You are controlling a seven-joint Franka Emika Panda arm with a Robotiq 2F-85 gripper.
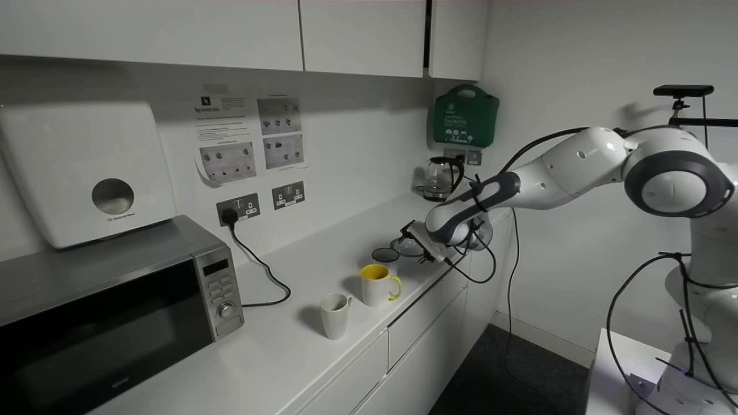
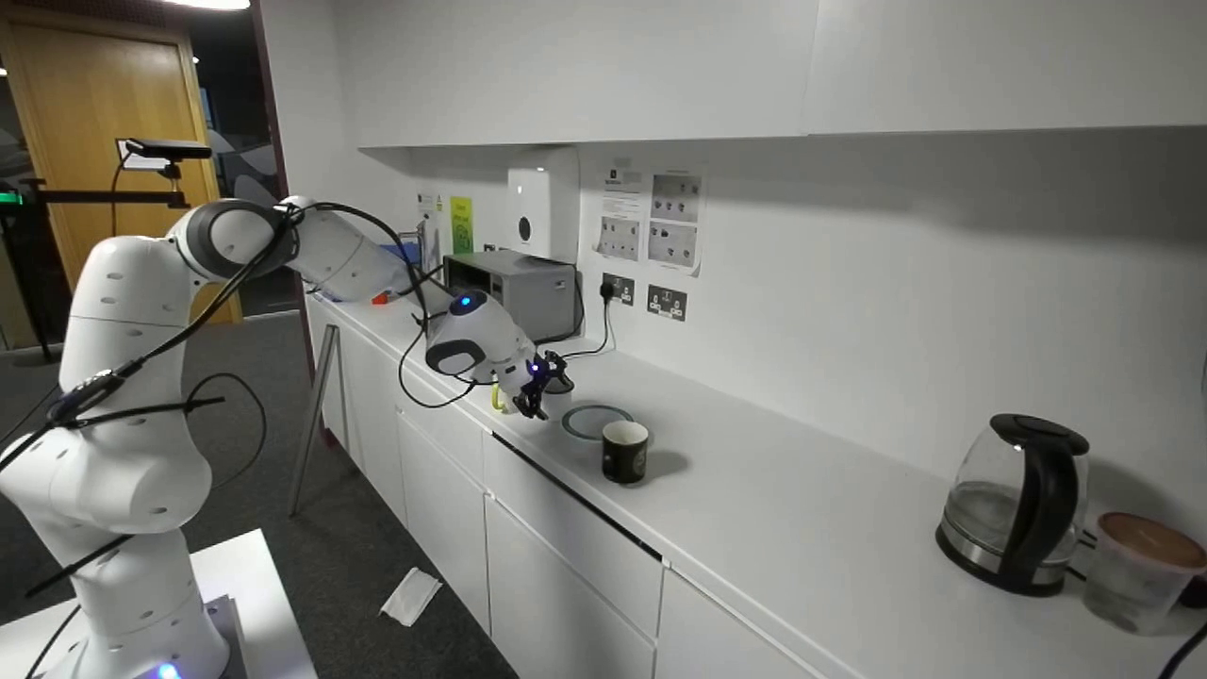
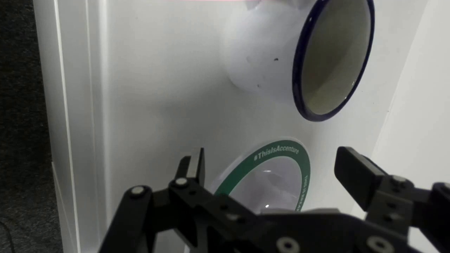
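Note:
My gripper [image 1: 417, 245] hangs low over the counter, its fingers spread wide with nothing held between them. In the wrist view a green-rimmed bowl [image 3: 291, 148] lies below and between the fingers, partly hidden by the gripper body. Just ahead of the fingers is a white mug with a dark blue rim [image 3: 261, 54], apart from them. Exterior view 2 shows a black mug [image 2: 623, 458] by the bowl's near side. A white mug with yellow inside and handle [image 1: 375, 290] and a plain white mug [image 1: 335, 319] stand nearer the microwave.
The microwave [image 1: 221, 290] with its cable occupies one end of the counter. At the other end are a glass kettle [image 2: 1007, 509] and a clear tub with a brown lid [image 2: 1137, 571]. Bare counter [image 2: 792, 487] lies between the black mug and the kettle. The front edge drops to the floor.

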